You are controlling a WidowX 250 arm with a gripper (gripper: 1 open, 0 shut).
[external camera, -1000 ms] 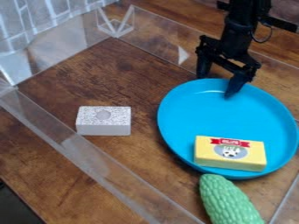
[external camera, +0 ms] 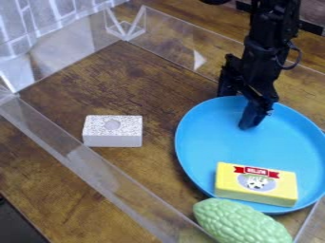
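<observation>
My black gripper reaches down from the top right to the back rim of a blue plate; whether its fingers are open or shut is hard to tell. A yellow box with a red label lies on the plate's front part. A speckled white block sits on the wooden table at the left. A green bumpy corn-like object lies in front of the plate.
Clear low walls border the wooden surface. The back left of the table is free. A white tiled area stands at the top left.
The gripper has shifted slightly and turned at the plate's back. The yellow box, plate and green object appear slightly shifted, the green one tilted more sideways.
</observation>
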